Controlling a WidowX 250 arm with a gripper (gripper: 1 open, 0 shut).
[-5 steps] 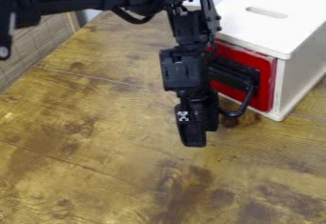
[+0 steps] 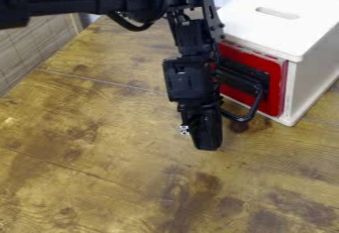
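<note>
The black gripper (image 2: pixel 204 136) hangs from the arm (image 2: pixel 193 73), pointing down just above the wooden floor, left of and in front of a white box (image 2: pixel 307 49). It looks shut, with nothing visible between its fingers. The box has a slot in its top and a red front panel (image 2: pixel 275 78), partly hidden behind the arm and a black bar-like piece at the front.
The wooden surface (image 2: pixel 93 158) is clear to the left and in the foreground. A tiled wall or edge (image 2: pixel 30 49) runs along the upper left.
The gripper has shifted very slightly over the last second, with a small change in its tilt. The box has not moved.
</note>
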